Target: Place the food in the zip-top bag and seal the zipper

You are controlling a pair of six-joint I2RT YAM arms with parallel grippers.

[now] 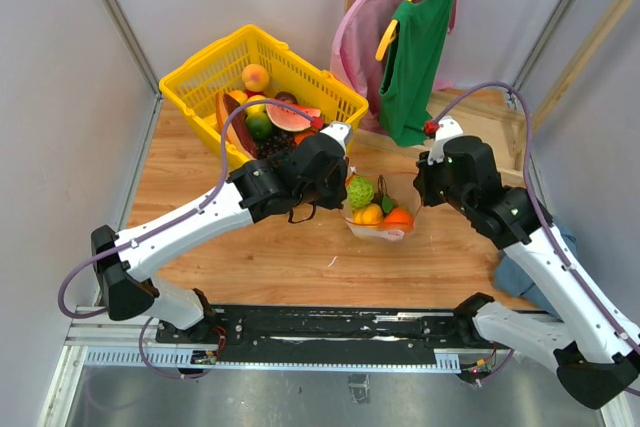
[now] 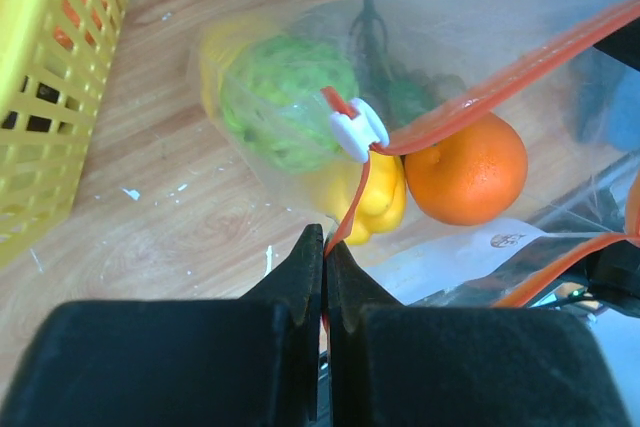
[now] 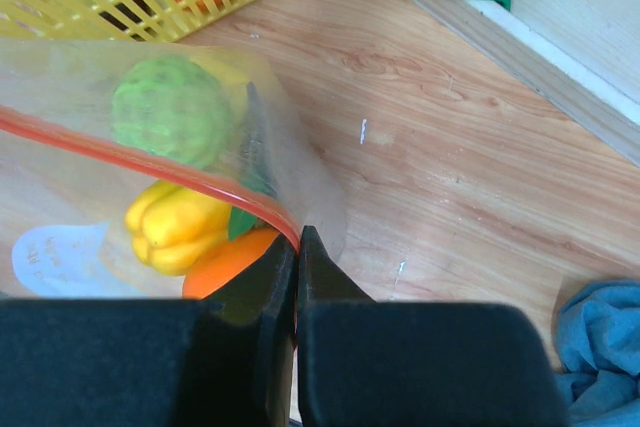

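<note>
A clear zip bag [image 1: 385, 227] with orange edging stands in the middle of the table, holding a green bumpy fruit [image 1: 360, 192], yellow peppers [image 1: 369, 214] and an orange [image 1: 398, 217]. My left gripper is shut on the bag's orange edge near the white slider [image 2: 358, 130]. My right gripper is shut on the other end of the bag's orange edge. The bag's mouth is spread between them in the top view.
A yellow basket of fruit [image 1: 175, 82] is at the back left. Hanging clothes [image 1: 415, 77] and a pale wooden stand are at the back right. A blue cloth [image 1: 520, 277] lies at the right edge.
</note>
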